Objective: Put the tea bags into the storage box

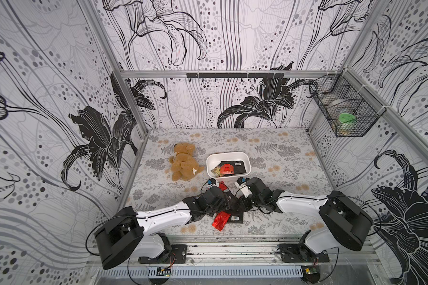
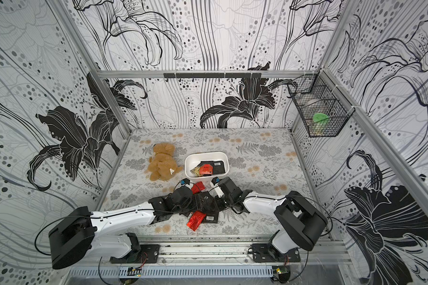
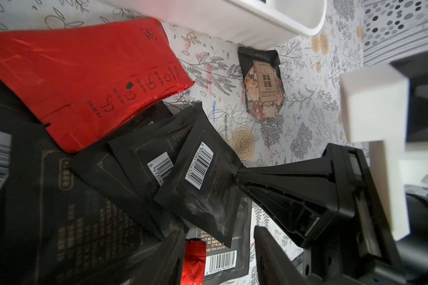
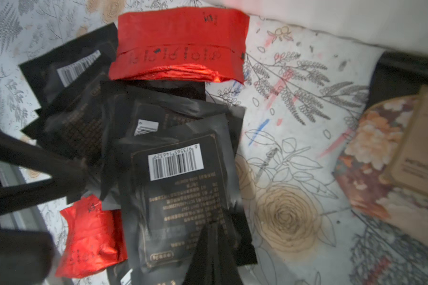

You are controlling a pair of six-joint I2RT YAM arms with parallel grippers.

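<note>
The white storage box (image 1: 213, 159) holds several tea bags, black, red (image 1: 226, 169) and patterned. In front of it lies a pile of black tea bags, with a red one (image 3: 95, 76) on its far side and another red one (image 4: 88, 237) nearer my arms. My right gripper is shut, its tips pinching the edge of a black tea bag (image 3: 202, 178) over the pile. Part open, my left gripper points at the pile from the left, nothing visibly held between its fingers. A flowered tea bag (image 3: 264, 90) lies apart near the box.
A brown teddy bear (image 1: 184, 163) lies left of the box. High on the right wall hangs a black wire basket (image 1: 349, 111) with a green item. Both arms are close together over the pile. The table's right side is clear.
</note>
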